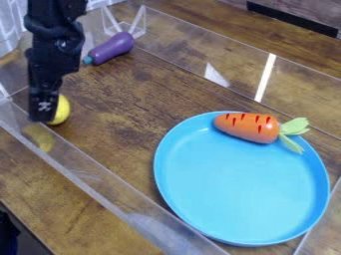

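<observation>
My dark gripper is at the left of the camera view, low over a yellow egg-shaped object, its open fingers around or just in front of it; the yellow object is partly hidden behind them. A blue plate fills the lower right, with an orange carrot with pale green leaves on its upper part. A purple eggplant lies at the back left, just right of the arm.
Clear plastic walls edge the area at the front and sides. The brown wooden floor between the arm and the plate is clear.
</observation>
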